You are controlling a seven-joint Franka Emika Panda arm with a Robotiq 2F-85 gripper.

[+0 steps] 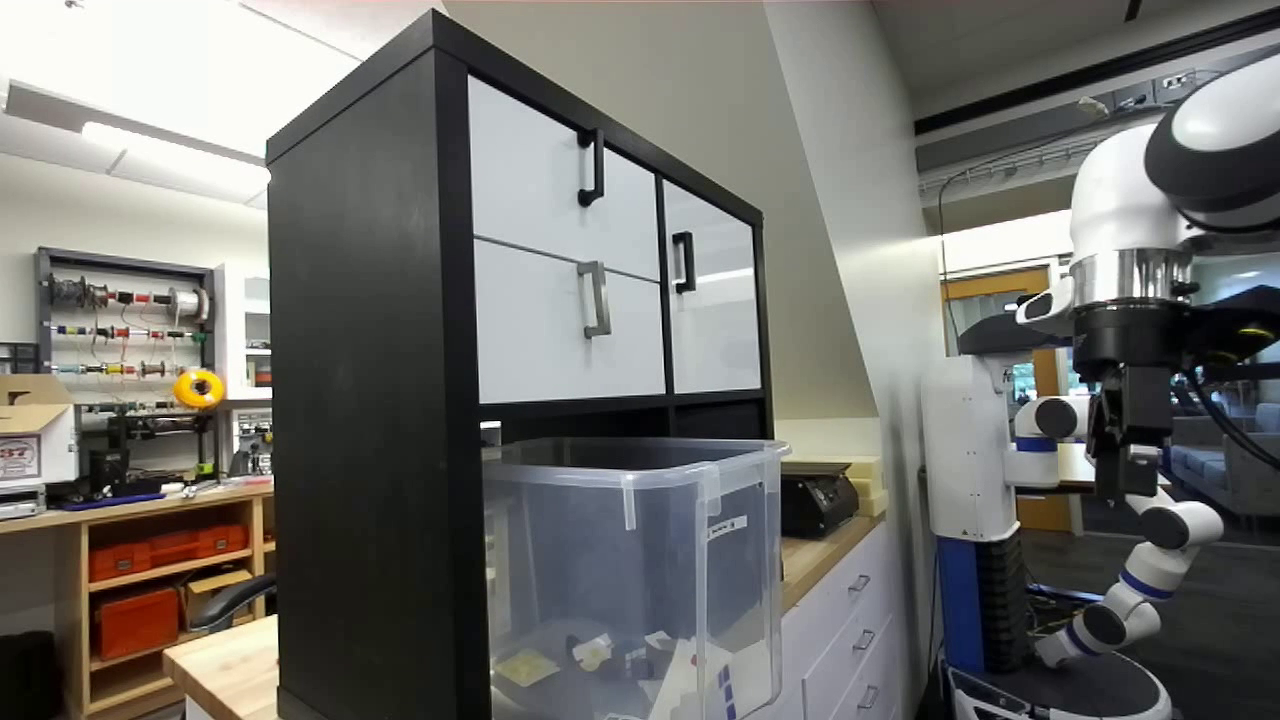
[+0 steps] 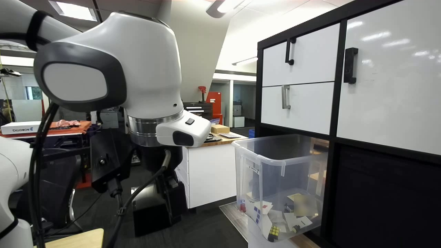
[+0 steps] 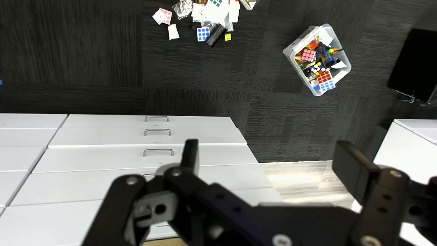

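My gripper points down, its black fingers wide apart with nothing between them in the wrist view. In exterior view 1 the gripper (image 1: 1128,480) hangs at the far right, well away from the cabinet. A black cabinet (image 1: 360,360) with white fronts and bar handles stands in the middle there; its fronts all look closed. Before its lower part is a clear plastic bin (image 1: 612,564) with papers and small pieces inside. Exterior view 2 shows the same bin (image 2: 281,165) to the right of my arm, with a small cube (image 2: 273,233) at its bottom.
Below in the wrist view are white drawers (image 3: 151,160) and dark floor. A box of cubes (image 3: 317,59) stands on that floor, with loose papers and cubes (image 3: 202,33) further left. Another white robot (image 1: 978,444) stands behind my arm. Open space lies between arm and bin.
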